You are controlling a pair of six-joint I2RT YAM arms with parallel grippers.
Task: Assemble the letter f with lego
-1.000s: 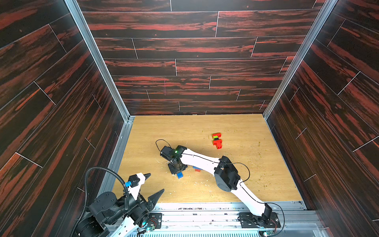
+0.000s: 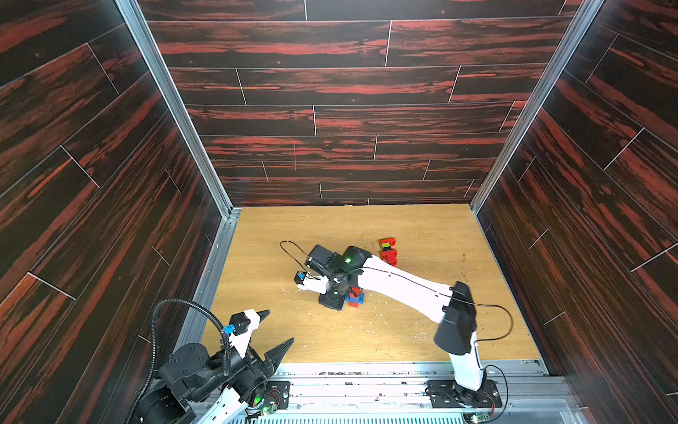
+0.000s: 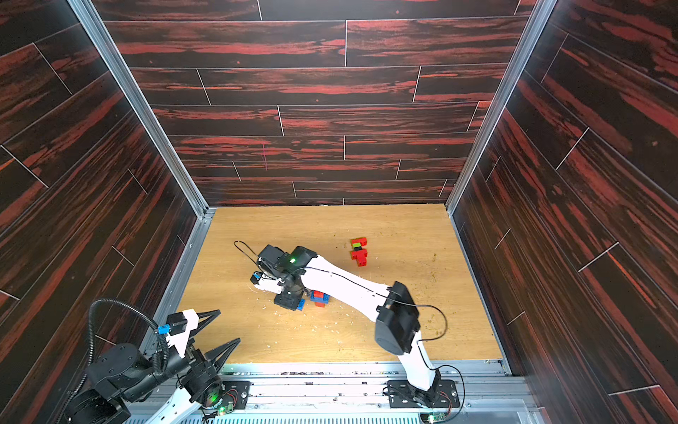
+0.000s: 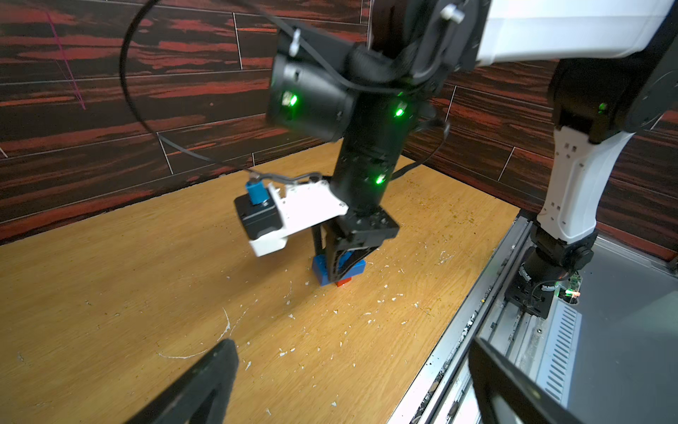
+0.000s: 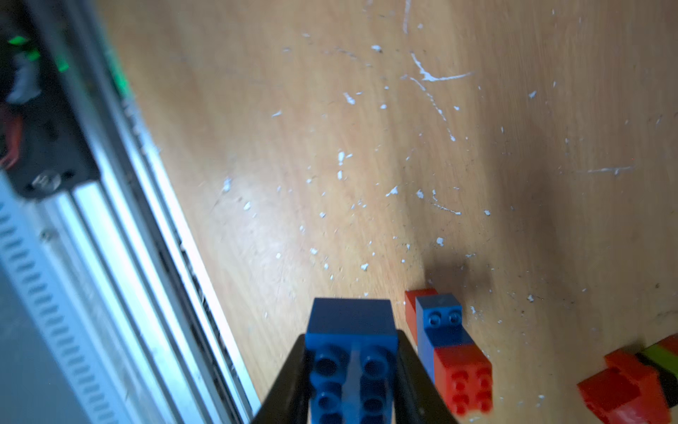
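Observation:
In the right wrist view a blue brick [image 5: 351, 321], its studs toward the camera, is gripped by my right gripper, which is shut on it. Close by on the table stands a small build: a blue brick [image 5: 439, 319] with a red brick [image 5: 462, 378] on top and a red one [image 5: 416, 304] underneath. From the top left view, my right gripper covers part of that blue-and-red build [image 2: 355, 298]. My left gripper [image 2: 277, 332] hangs at the near left corner, open and empty, well away from the bricks.
Farther back lies another assembly of red, yellow-green and black bricks [image 2: 387, 251]. White scraps and scratches mark the wooden table [image 2: 423, 318]. Bare wood stretches along the left, back and right. A metal rail [image 2: 339, 369] runs along the front edge.
My right arm has swung to the right and away from the front edge, carrying the blue brick toward the blue-and-red build. The left arm holds still.

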